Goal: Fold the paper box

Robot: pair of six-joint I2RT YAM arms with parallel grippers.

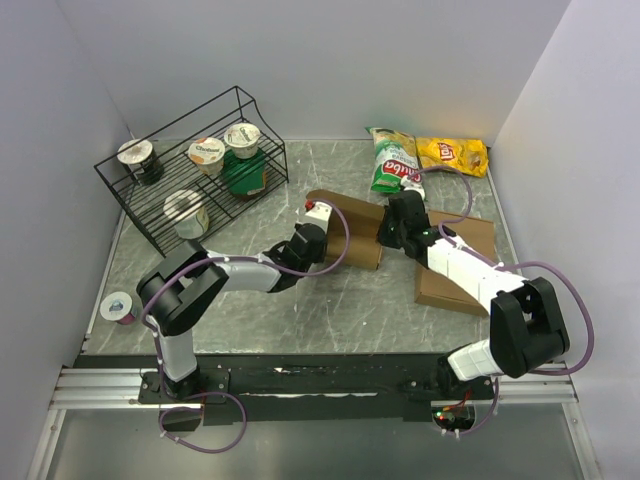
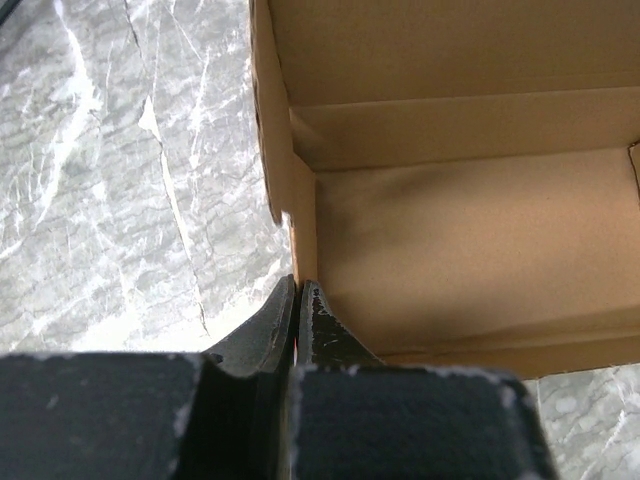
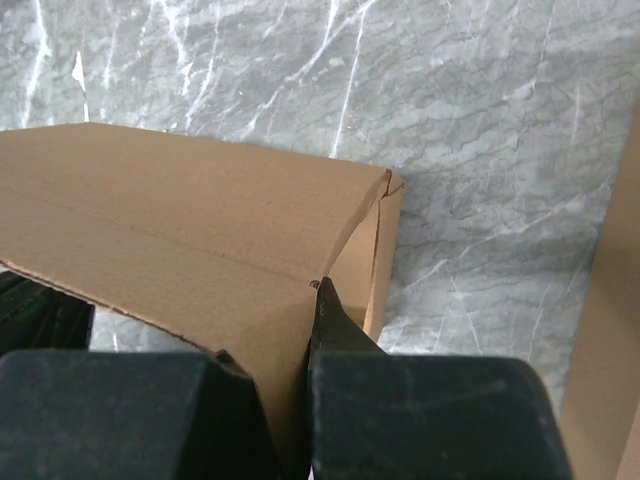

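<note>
The brown paper box [image 1: 350, 240] stands in the middle of the table with its back wall up and front low, its inside [image 2: 470, 240] seen in the left wrist view. My left gripper is shut on the box's left side wall. My right gripper is at the right end of the box, shut, its tips at the corner of a raised flap [image 3: 200, 200]; whether anything thin sits between them is hidden.
A second flat cardboard box [image 1: 450, 293] lies to the right. Chip bags [image 1: 450, 152] lie at the back, a wire rack with tubs [image 1: 243, 175] at back left, a small cup [image 1: 118, 307] at left. The front table is clear.
</note>
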